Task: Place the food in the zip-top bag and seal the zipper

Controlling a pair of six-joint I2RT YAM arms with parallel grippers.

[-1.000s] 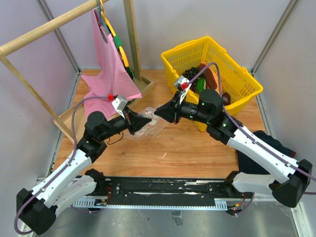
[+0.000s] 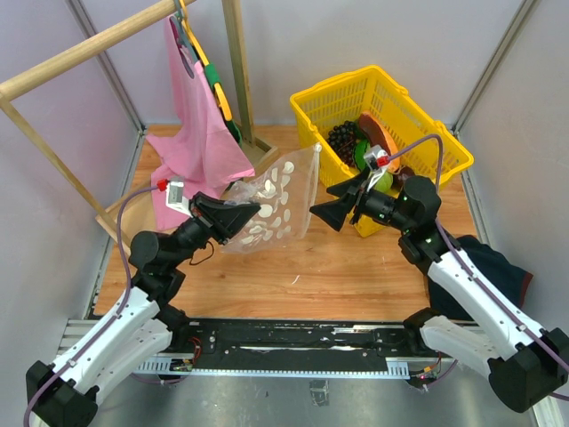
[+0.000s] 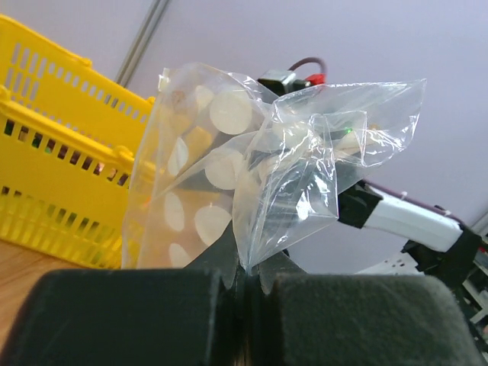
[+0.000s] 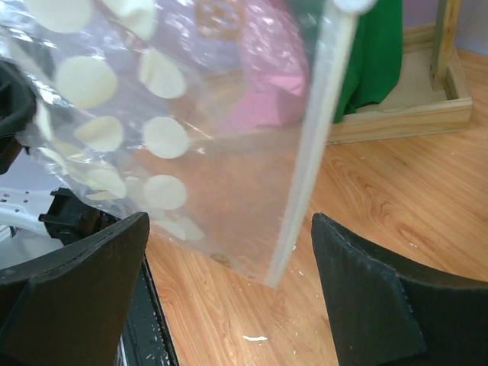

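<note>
A clear zip top bag (image 2: 283, 203) with white dots hangs in the air between the two arms, pinched by my left gripper. In the left wrist view its film gathers into a narrow fold where the fingers close. My right gripper is open, its fingers spread, with the bag's white zipper strip (image 4: 305, 160) beyond them and nothing between them. No food shows inside the bag. Toy food, including dark grapes (image 2: 343, 140) and an orange-brown piece (image 2: 378, 135), lies in the yellow basket (image 2: 307, 93).
Pink cloth (image 2: 191, 133) hangs from a wooden rack (image 2: 89, 49) at the back left. A folded dark cloth (image 2: 484, 276) lies at the right. Bare wooden tabletop (image 2: 302, 285) stretches in front of the bag.
The right gripper has opened and drawn back to the right, off the bag. The bag has spread out and swung upward, while the left gripper has shifted slightly left, still pinching it.
</note>
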